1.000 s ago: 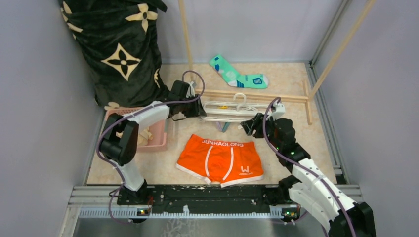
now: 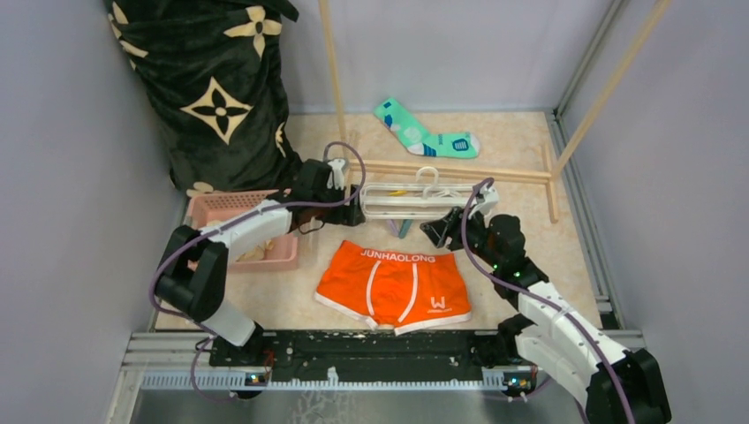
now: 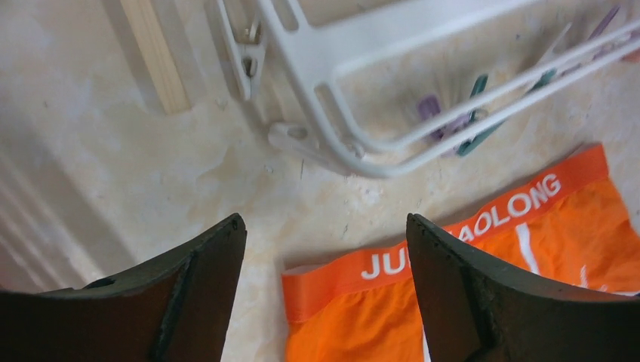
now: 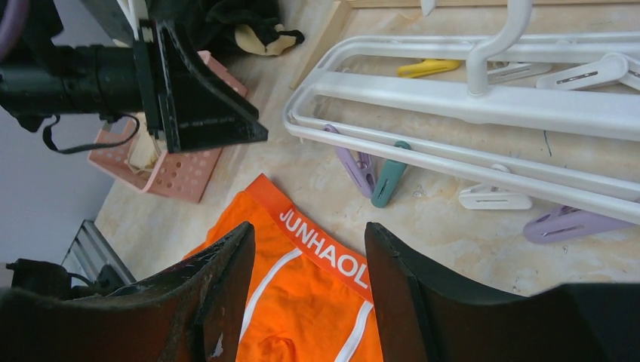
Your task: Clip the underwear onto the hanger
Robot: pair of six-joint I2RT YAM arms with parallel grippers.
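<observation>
Orange underwear (image 2: 393, 284) with white trim lies flat at the front of the table, its lettered waistband toward the back. Behind it is the white hanger (image 2: 408, 201), with clothespins on its frame. In the right wrist view these include a purple clip (image 4: 352, 166), a teal clip (image 4: 389, 175) and a white clip (image 4: 494, 197). My left gripper is open and empty at the hanger's left end. Over the hanger's front right side, my right gripper has its fingers apart; only the underwear on the table shows beyond them.
A pink basket (image 2: 287, 253) stands at the left, in front of a dark patterned blanket (image 2: 190, 97). Behind the hanger runs a wooden bar (image 2: 512, 176) of a frame, with a green sock (image 2: 424, 140) past it.
The left gripper went slightly left and now sits off the hanger's left end. The right gripper shifted a little left. The underwear has not moved.
</observation>
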